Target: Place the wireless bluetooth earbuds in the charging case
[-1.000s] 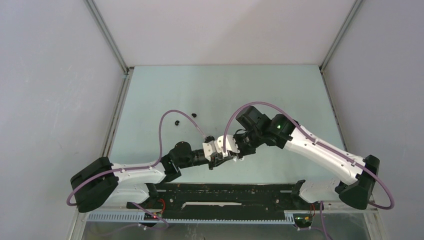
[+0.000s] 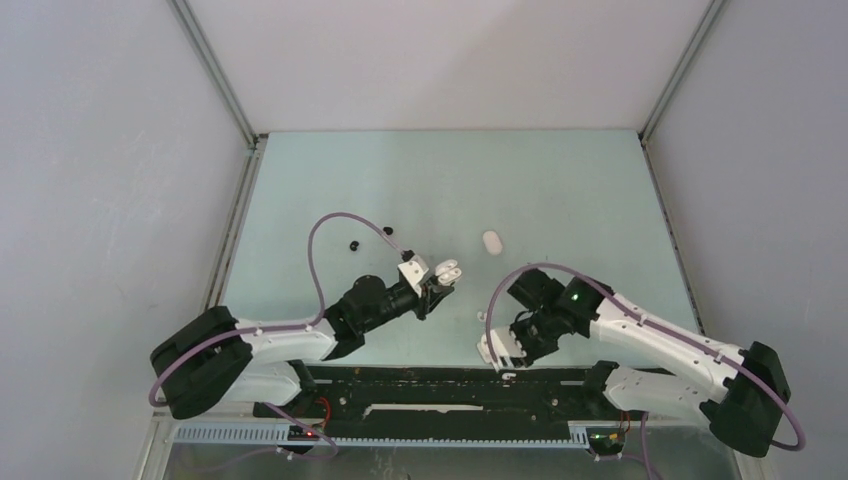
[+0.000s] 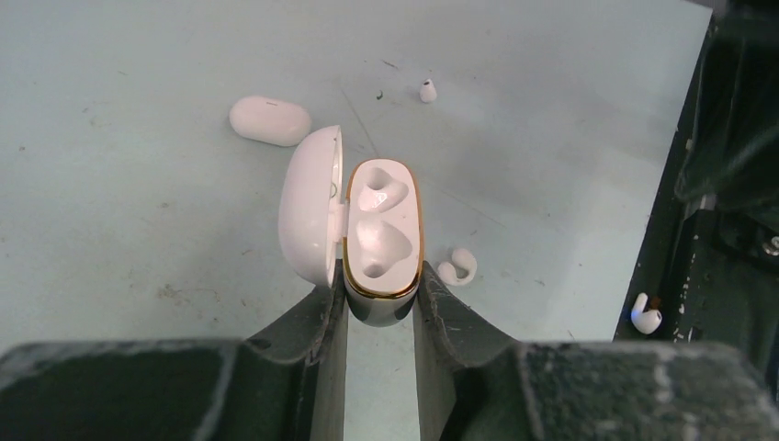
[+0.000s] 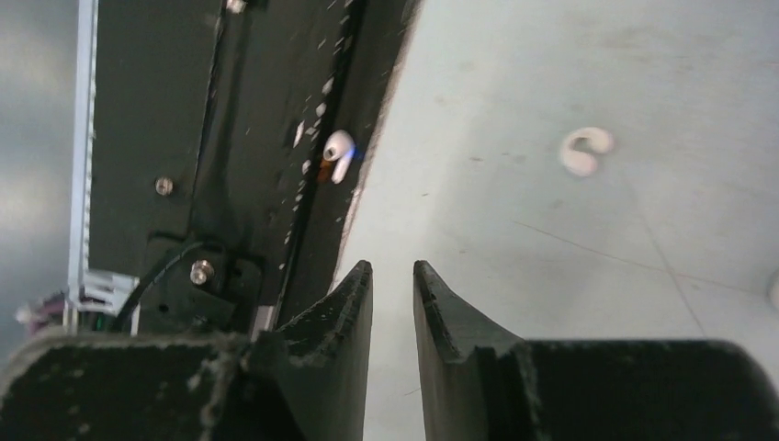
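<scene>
My left gripper is shut on the white charging case (image 3: 382, 220), held lid-open with both earbud slots empty, above the table (image 2: 430, 175). A white earbud with a blue glow lies on the dark strip beyond the table's front edge, also in the right wrist view (image 4: 340, 147). My right gripper is part open over the front edge, nothing between its fingers. On the table lie a small curved white piece (image 4: 581, 156), a white capsule-shaped case (image 3: 268, 119) and a small white tip (image 3: 427, 92).
Two small black pieces (image 2: 354, 245) (image 2: 388, 231) lie at the left middle of the table. The back half of the table is clear. Walls enclose both sides and the back.
My right gripper has moved away from the case, right and toward the front edge. My left gripper has sunk slightly toward the back, still holding the case, which is now in clear view.
</scene>
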